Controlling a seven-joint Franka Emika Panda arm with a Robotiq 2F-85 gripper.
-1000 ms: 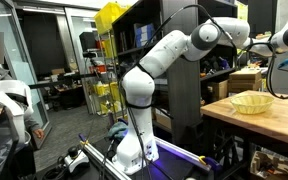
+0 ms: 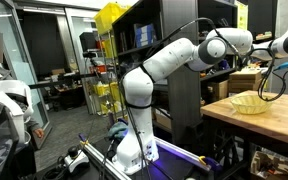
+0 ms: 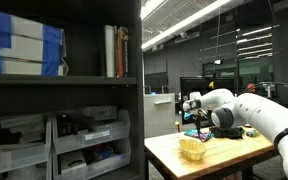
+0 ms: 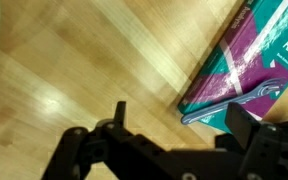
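A purple-and-teal book (image 4: pixel 219 75) lies flat on the wooden table at the right of the wrist view. Across its near end rests a slim grey-violet tool (image 4: pixel 234 103), with a rounded end reaching just past the cover's edge. My gripper is open above the table, its two dark fingers well apart and bare wood, a corner of the book and the tool's rounded end showing between them. A pale yellow basket (image 2: pixel 251 104) stands on the table in exterior view 1 and also shows in exterior view 2 as a basket (image 3: pixel 192 149).
The wooden tabletop (image 2: pixel 274 118) is mostly clear around the basket. Dark shelving (image 2: pixel 184 90) rises behind it. In exterior view 2, a shelf with clear bins (image 3: pixel 89 140) stands left of the table, and dark items lie near the arm.
The upper part of the arm has come down a little in exterior view 1. The basket has stayed where it was.
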